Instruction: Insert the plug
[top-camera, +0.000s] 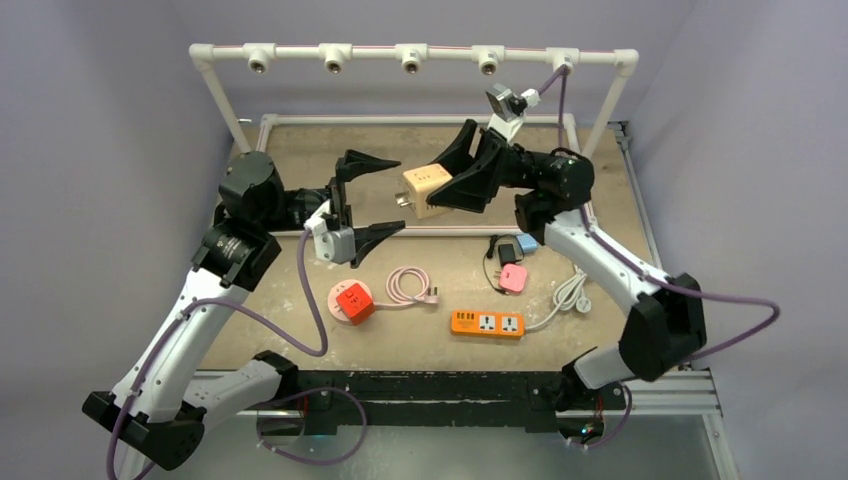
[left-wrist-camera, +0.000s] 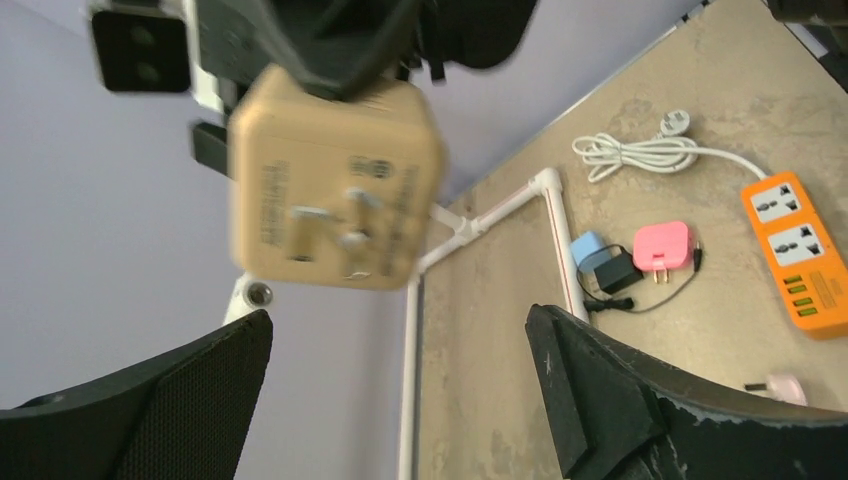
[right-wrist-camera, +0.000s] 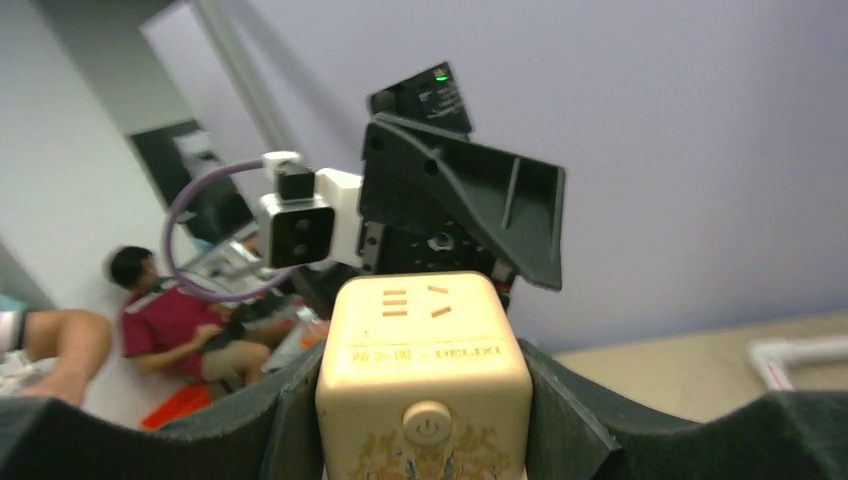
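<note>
A cream cube plug adapter (top-camera: 427, 190) (right-wrist-camera: 425, 370) hangs in the air with my right gripper (top-camera: 465, 178) shut on it, its prongs facing left toward the left arm. Facing it, my left gripper (top-camera: 385, 200) stands open with nothing between its fingers. In the left wrist view the adapter (left-wrist-camera: 330, 185) is blurred, above and beyond the fingertips, with pins showing on its face.
Below lie an orange power strip (top-camera: 487, 322), a red cube plug (top-camera: 355, 303), a coiled pink cable (top-camera: 408, 285), a pink charger (top-camera: 513, 280) and small black and blue adapters (top-camera: 508, 255). A white pipe frame (top-camera: 376, 52) stands behind.
</note>
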